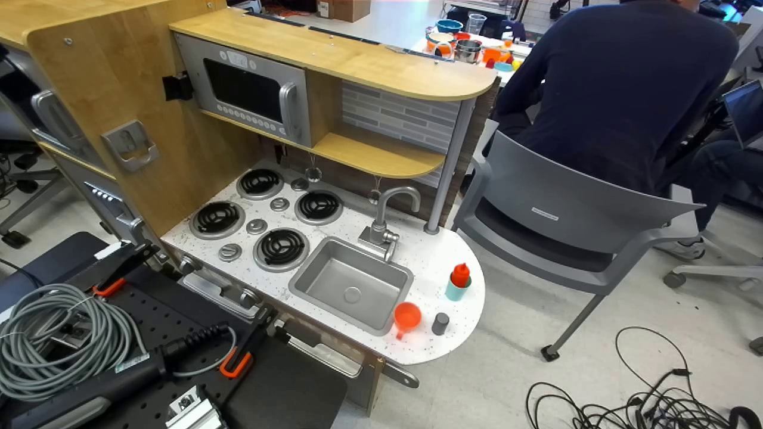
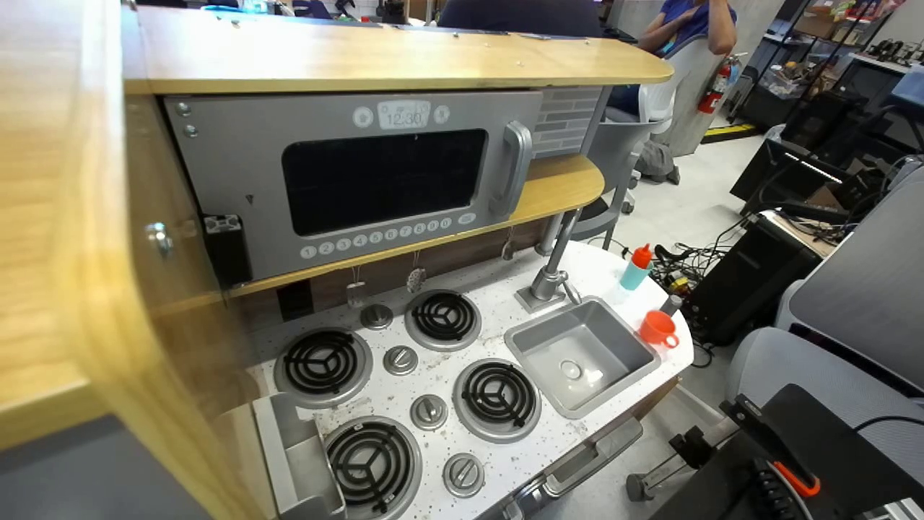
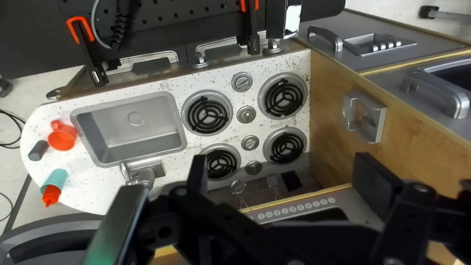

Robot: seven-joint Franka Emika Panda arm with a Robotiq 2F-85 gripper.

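Observation:
High over the toy kitchen, my gripper is open in the wrist view, its fingers wide apart with nothing held between them. Neither exterior view shows it. An orange cup [image 1: 407,317] stands on the white counter beside the sink [image 1: 350,286], close to the rim. A small dark grey cylinder [image 1: 440,324] is just to its right. Farther back, a teal cup [image 1: 456,290] holds a red bottle [image 1: 461,274] with a pointed tip. The sink basin looks empty. Several black-coiled burners [image 2: 502,394] and grey knobs [image 2: 429,412] occupy the other part of the counter, all bare.
A toy microwave [image 2: 385,178] and a wooden shelf [image 1: 386,154] overhang the back of the counter. The faucet [image 1: 390,214] rises behind the sink. A tall wooden side panel [image 3: 393,128] bounds the burner end. Near the cups, the rounded counter end has some free room.

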